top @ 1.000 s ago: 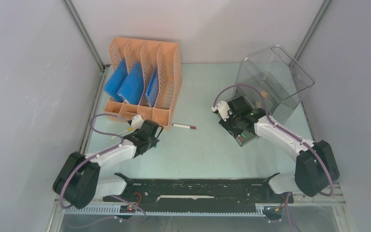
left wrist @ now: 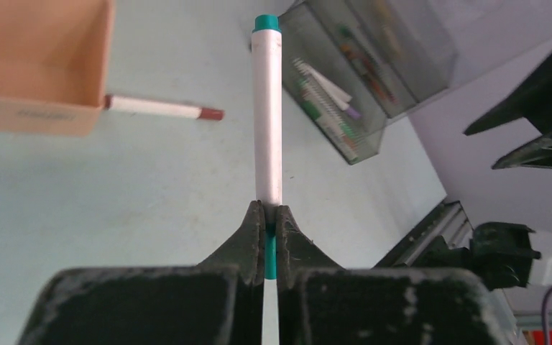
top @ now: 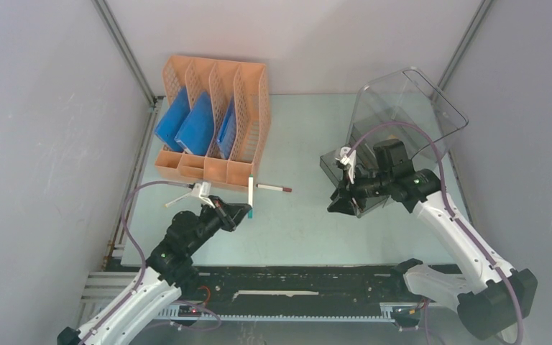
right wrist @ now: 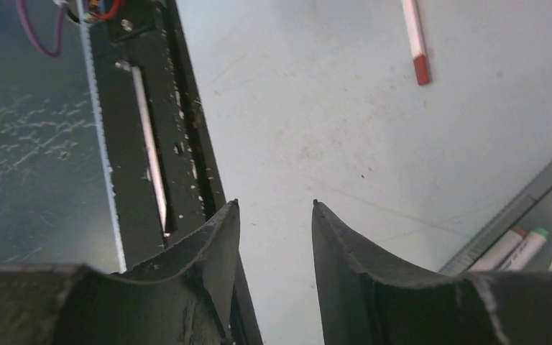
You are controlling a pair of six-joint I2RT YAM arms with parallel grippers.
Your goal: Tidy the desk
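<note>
Held upright in the left wrist view is a white marker with teal ends (left wrist: pixel 267 115); my left gripper is shut on it near its lower end. In the top view that marker stands out past the left fingertips, above the desk (top: pixel 295 226). My right gripper is part open over the desk, left of the clear pen box (right wrist: pixel 525 208), with nothing between its fingers. A white marker with dark red ends (top: pixel 274 187) lies flat by the front right corner of the orange organizer (top: pixel 239 175). Another thin pen (top: pixel 178 198) lies left of my left gripper.
Blue folders (top: pixel 195 123) stand in the organizer's slots; its front cubbies look empty. A clear bin (top: pixel 410 108) leans at the back right. Several markers (right wrist: pixel 521 248) lie in the pen box. The desk's middle is clear.
My left gripper has taken hold of the teal-ended marker and lifted it, shifting right. The right arm has swung slightly right and towards the front edge.
</note>
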